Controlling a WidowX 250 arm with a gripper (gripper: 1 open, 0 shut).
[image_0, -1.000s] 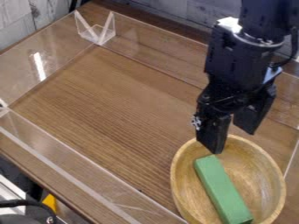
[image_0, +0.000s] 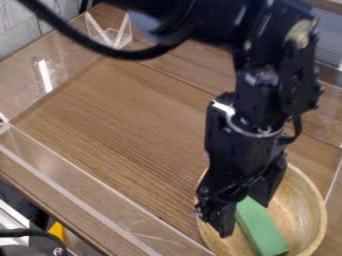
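Note:
The black gripper (image_0: 234, 205) hangs low over a round wooden bowl (image_0: 307, 200) at the bottom right, its fingertips open just above a green bar (image_0: 263, 232) that lies in the bowl. The gripper's body hides the back part of the bowl and the upper end of the bar.
The wooden table (image_0: 100, 125) is bare to the left and behind. Clear low walls edge it at the left, and a clear V-shaped piece (image_0: 110, 28) stands at the back left corner. A brick wall shows at the top left.
The gripper has moved down and toward the near side, from behind the bowl to low over the green bar. The bar and bowl look unmoved.

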